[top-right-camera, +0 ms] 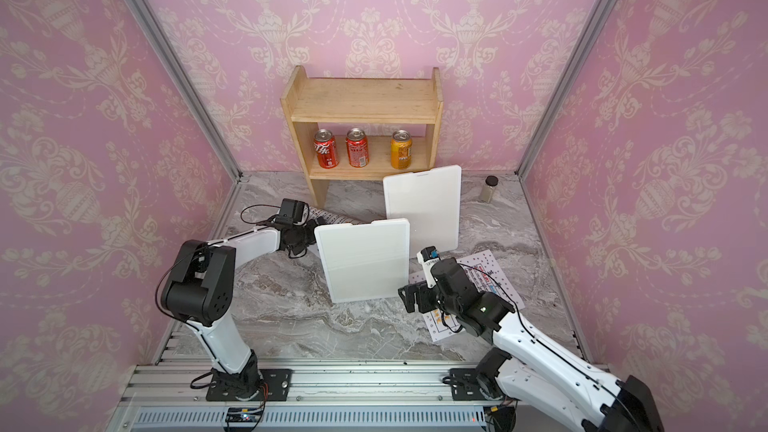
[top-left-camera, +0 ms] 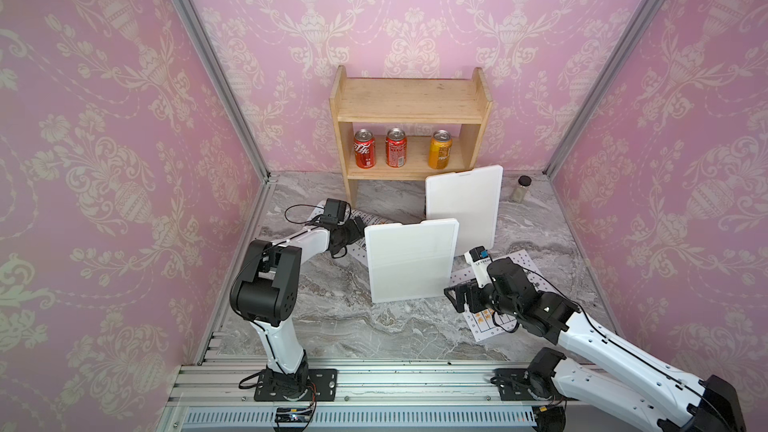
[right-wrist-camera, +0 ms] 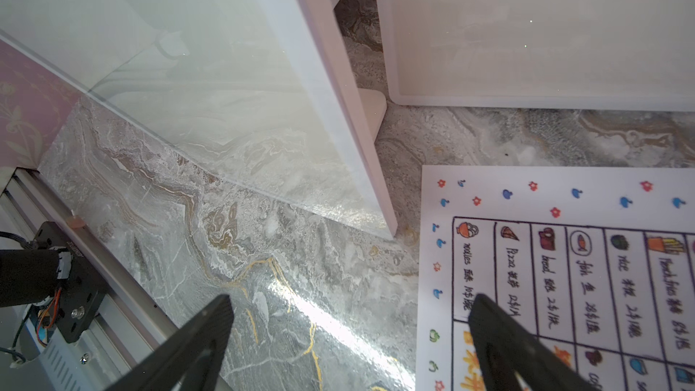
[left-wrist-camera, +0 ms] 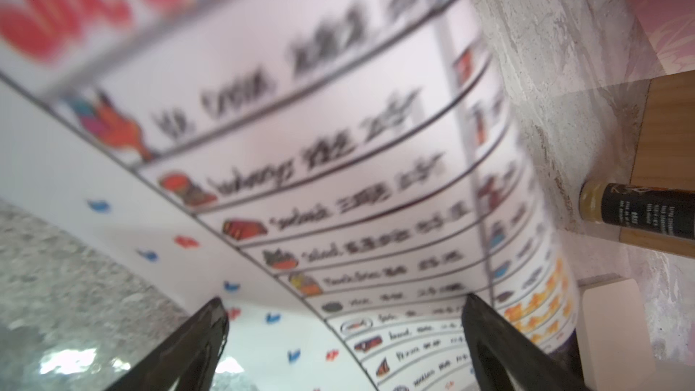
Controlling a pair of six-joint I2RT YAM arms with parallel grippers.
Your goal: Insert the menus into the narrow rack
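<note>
A menu sheet (left-wrist-camera: pixel 376 195) fills the left wrist view, curved, with my open left gripper over it; in the top left view this gripper (top-left-camera: pixel 352 232) is low behind the front white board. A second menu (right-wrist-camera: pixel 550 195) lies flat on the marble at the front right, beside and partly under my open right gripper, whose fingers hold nothing. Two white boards stand upright in the middle, one in front (top-left-camera: pixel 411 264) and one behind (top-left-camera: pixel 465 200).
A wooden shelf (top-left-camera: pixel 412 96) with two red cans and a yellow can stands at the back. A small jar (top-left-camera: pixel 520 189) stands at the back right. The marble (top-left-camera: pixel 320 320) at front left is clear.
</note>
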